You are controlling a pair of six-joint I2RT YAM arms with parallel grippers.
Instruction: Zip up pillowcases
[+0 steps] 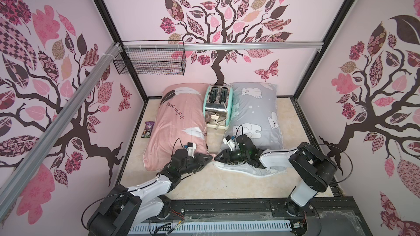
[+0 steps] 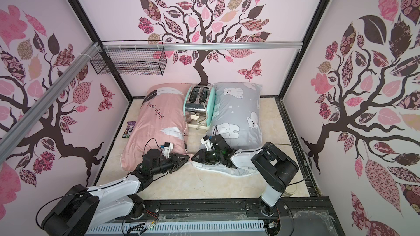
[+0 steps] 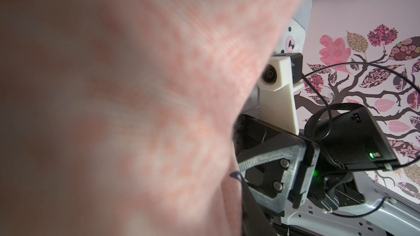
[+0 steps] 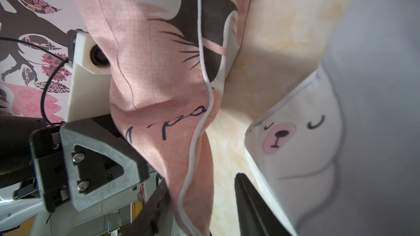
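Note:
A pink pillowcase [image 1: 175, 118] and a grey bear pillowcase [image 1: 253, 113] lie side by side. My left gripper [image 1: 205, 159] is at the pink case's near right corner; pink cloth fills much of its wrist view, hiding its fingers. My right gripper [image 1: 221, 157] faces it over the grey case's flat near end. In the right wrist view it stands open, with a pink flap [image 4: 183, 61] edged in white piping beside its left finger and the floor between its fingers.
A toaster [image 1: 216, 109] stands between the pillows. A candy bag [image 1: 147, 129] lies at the left. A wire basket [image 1: 148, 59] hangs at the back. Bare floor [image 1: 231, 188] runs along the front edge.

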